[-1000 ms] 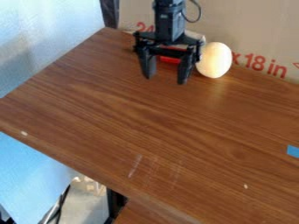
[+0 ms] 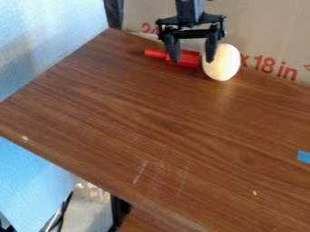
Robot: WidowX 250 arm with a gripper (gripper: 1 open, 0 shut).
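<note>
My black gripper [image 2: 191, 49] hangs at the back of the wooden table [image 2: 145, 136], over a red cylindrical object [image 2: 157, 53] that looks like a rolling pin and lies on its side. The two fingers stand apart, one either side of the red object's middle or just above it; whether they touch it I cannot tell. A pale egg-shaped object [image 2: 223, 63] stands just to the right, close beside the right finger.
A cardboard box [image 2: 273, 41] with red print backs the table. A piece of blue tape [image 2: 304, 156] is at the right edge. The middle and front of the tabletop are clear, and the left edge drops away diagonally.
My gripper has moved back and to the right from in front of the red object to over it, and more of that object's left end now shows.
</note>
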